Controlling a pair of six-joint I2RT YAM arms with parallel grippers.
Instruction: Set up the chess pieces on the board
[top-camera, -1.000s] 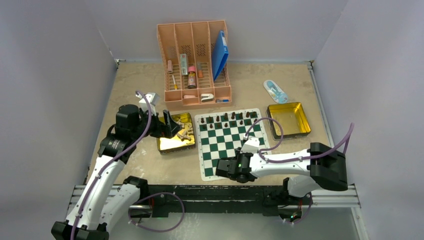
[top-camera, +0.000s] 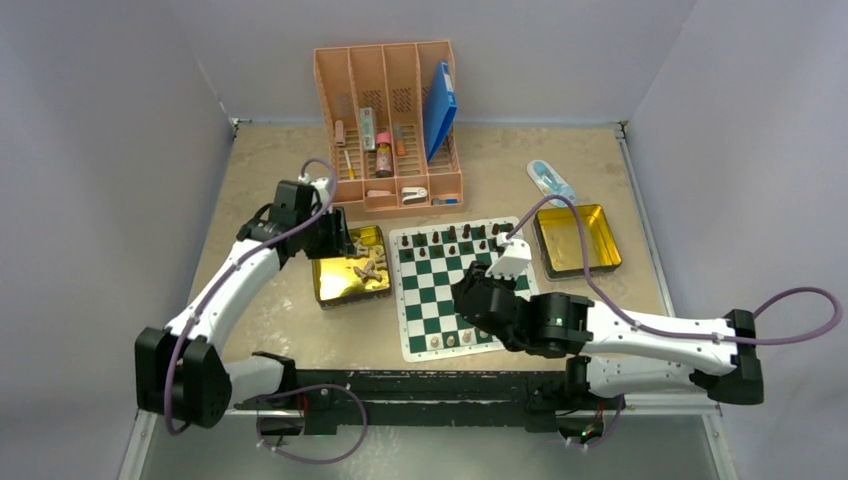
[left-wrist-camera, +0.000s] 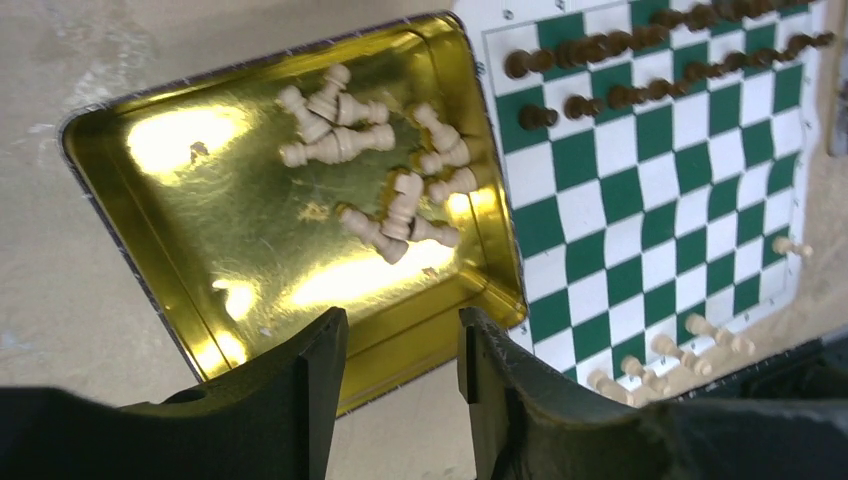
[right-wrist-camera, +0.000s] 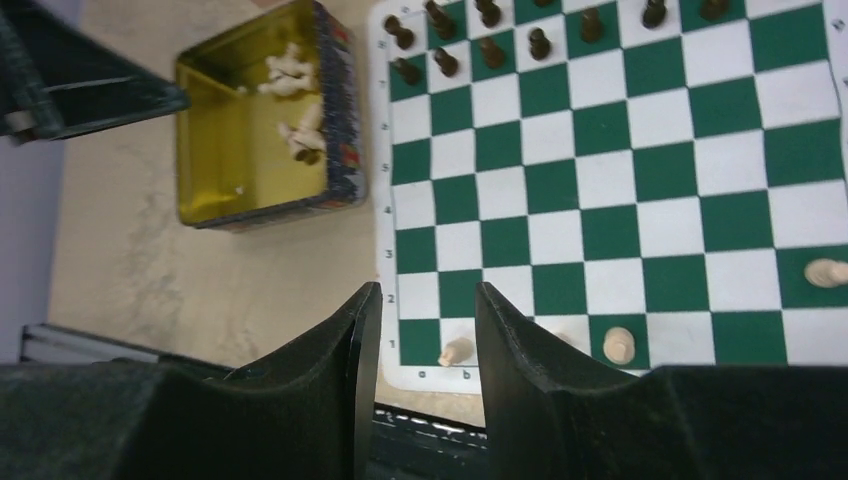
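The chessboard (top-camera: 440, 285) carries rows of dark pieces along the far side; several white pieces stand on the near side, including a white pawn (right-wrist-camera: 619, 344). The yellow tin (left-wrist-camera: 200, 240) left of the board holds several white pieces (left-wrist-camera: 340, 145) lying loose. My left gripper is over this tin, fingers apart, nothing between them. My right gripper is over the board, fingers apart and empty.
An empty yellow tin (top-camera: 585, 235) sits right of the board, with a blue-white packet (top-camera: 550, 178) behind it. A peach organizer (top-camera: 352, 70) with small items and a blue folder stands at the back.
My left arm has moved toward the back and turned over the tin. My right arm has moved to the right and up over the board, uncovering white pieces on the near row.
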